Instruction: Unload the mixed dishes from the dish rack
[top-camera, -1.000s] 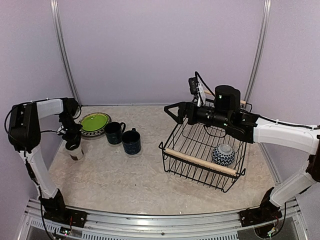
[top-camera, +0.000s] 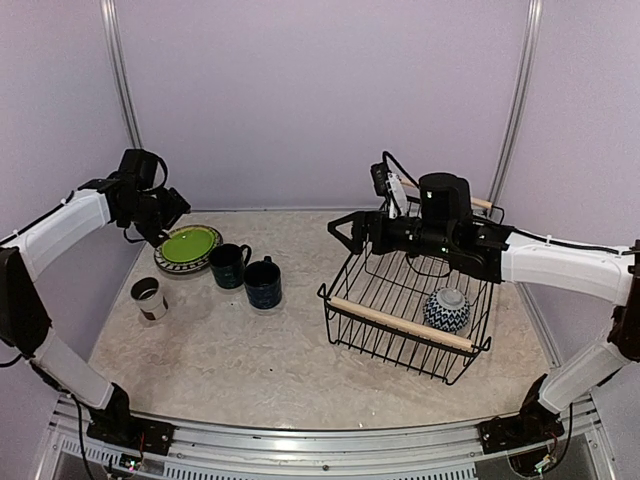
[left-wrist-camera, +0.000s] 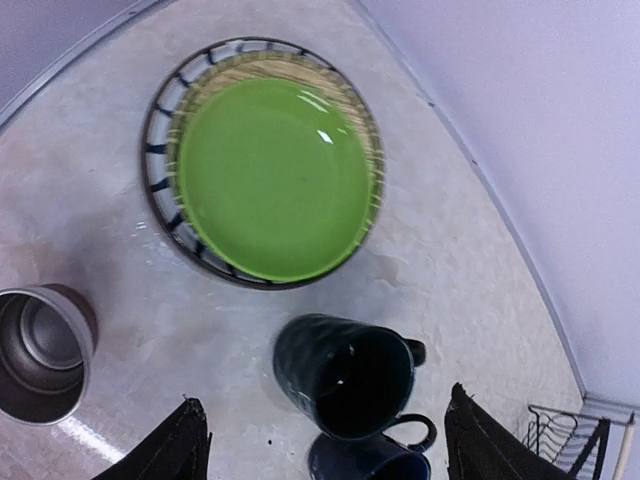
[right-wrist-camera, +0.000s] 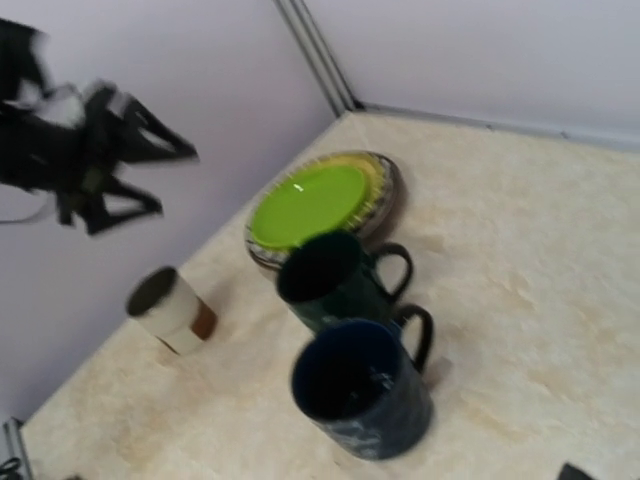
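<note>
My left gripper (top-camera: 162, 220) hangs open and empty above the stacked plates (top-camera: 188, 243), green on top. A small white cup (top-camera: 150, 298) stands below it, left of a dark green mug (top-camera: 228, 266) and a navy mug (top-camera: 263, 285). At right is the black wire dish rack (top-camera: 400, 322) with wooden handles, holding one patterned bowl (top-camera: 445, 312), upside down. My right gripper (top-camera: 350, 232) is open over the rack's left part. The left wrist view looks down on plates, cup and mugs.
The table (top-camera: 240, 360) is clear at the front and in the middle behind the mugs. Walls enclose the back and both sides.
My left gripper has risen and moved right, away from the white cup, which now stands uncovered. The right arm is nearly still.
</note>
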